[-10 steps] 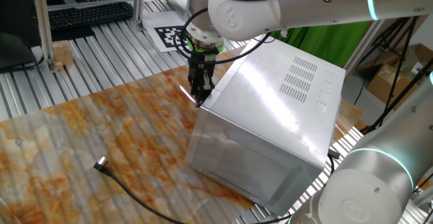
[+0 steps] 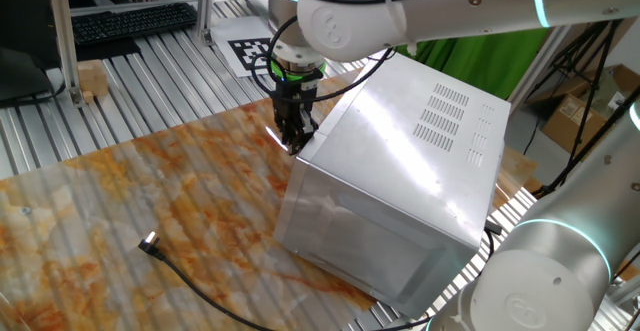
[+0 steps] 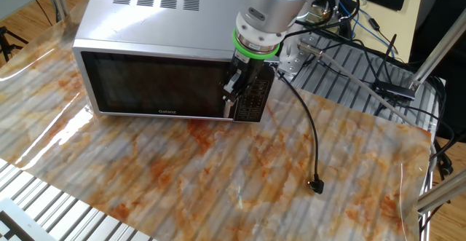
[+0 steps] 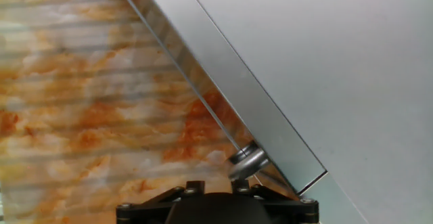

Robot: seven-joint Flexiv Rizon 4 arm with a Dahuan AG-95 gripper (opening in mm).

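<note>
A silver microwave (image 2: 400,141) stands on the marbled sheet, its dark door (image 3: 160,84) closed in exterior view 2. My gripper (image 3: 231,88) is down at the right part of the front, beside the door handle (image 3: 228,110). In the wrist view, the rounded metal end of the handle (image 4: 249,160) shows just beyond the right fingertip (image 4: 241,185). A narrow gap separates the two tips of my gripper, with nothing visible between them. Whether the right finger touches the handle cannot be told. Exterior view 1 shows my gripper (image 2: 295,136) at the microwave's top front edge.
A black power plug (image 3: 316,186) lies on the marbled sheet (image 3: 218,175), its cable running back to the microwave. The sheet before the door is otherwise clear. A pale section of my own arm (image 2: 560,261) stands close to the microwave in exterior view 1.
The wrist and upper arm have shifted slightly left in exterior view 1, while the fingertips stay near the same edge. The microwave and plug have not visibly moved.
</note>
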